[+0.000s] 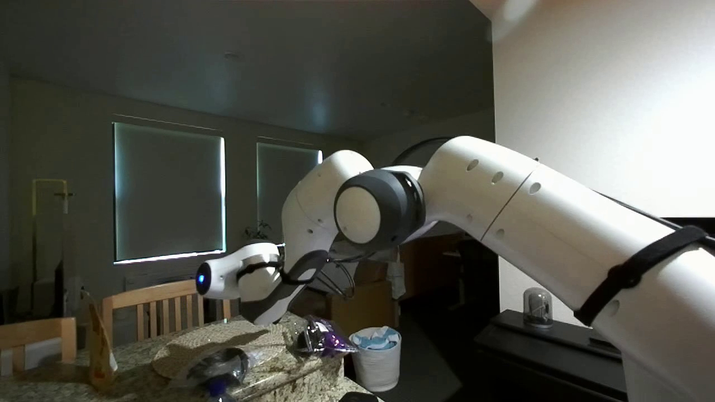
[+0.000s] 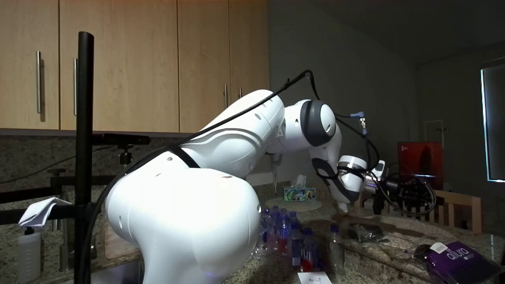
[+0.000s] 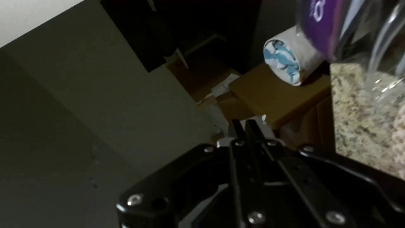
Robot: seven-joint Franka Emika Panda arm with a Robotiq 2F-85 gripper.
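Observation:
A clear plastic bag with a purple printed panel [image 2: 457, 258] lies on the counter near its right end. In exterior view 1 the same purple bag [image 1: 323, 337] rests by the counter's edge. The wrist view catches part of the bag [image 3: 322, 22] at its upper right, clear of the fingers. My gripper is shut with nothing between its fingers. It points past the counter's edge, raised above the bag. Exterior view 1 hides the gripper behind the arm; exterior view 2 shows only its dark body.
Several water bottles [image 2: 284, 232] crowd the lower counter, and one bottle [image 2: 335, 248] stands apart. Another clear bag with dark contents [image 2: 364, 232] lies near a round mat [image 1: 171, 355]. A white bin [image 1: 379, 368] sits on the floor beyond the counter. Wooden chairs [image 1: 154, 308] line the far side.

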